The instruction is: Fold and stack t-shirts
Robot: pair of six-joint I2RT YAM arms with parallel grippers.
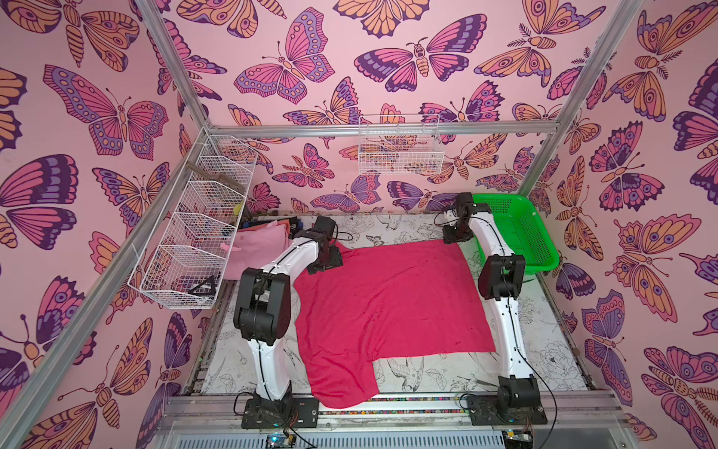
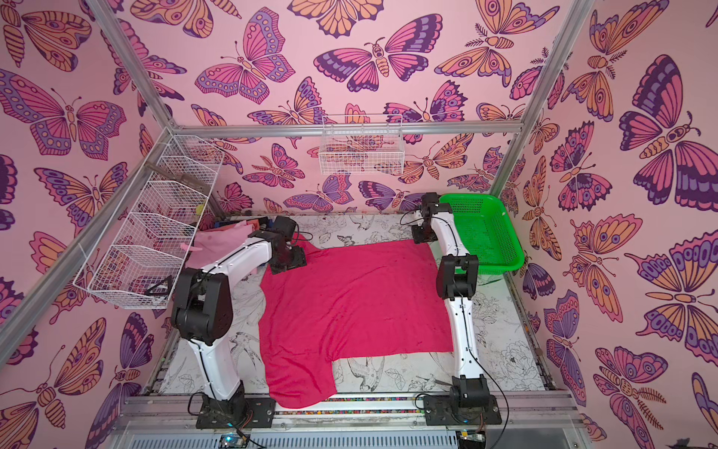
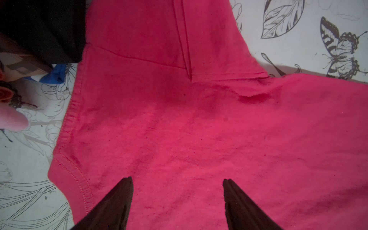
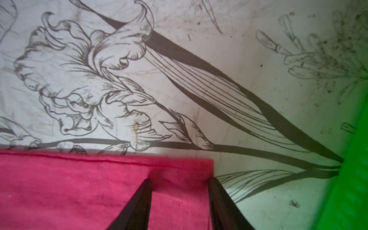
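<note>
A red T-shirt (image 1: 404, 299) lies spread on the patterned table, one sleeve toward the front left. Over its back left part, near a sleeve, my left gripper hangs open, only fabric beneath its fingers. My right gripper is at the shirt's back right corner, its fingertips either side of the red fabric near the edge, part open; whether they touch the cloth is unclear.
A green basket (image 2: 507, 243) stands at the back right, close beside my right gripper. A pink folded pile (image 1: 254, 254) with darker cloths lies at the back left, below wire baskets (image 1: 179, 269). Bare table shows along the back.
</note>
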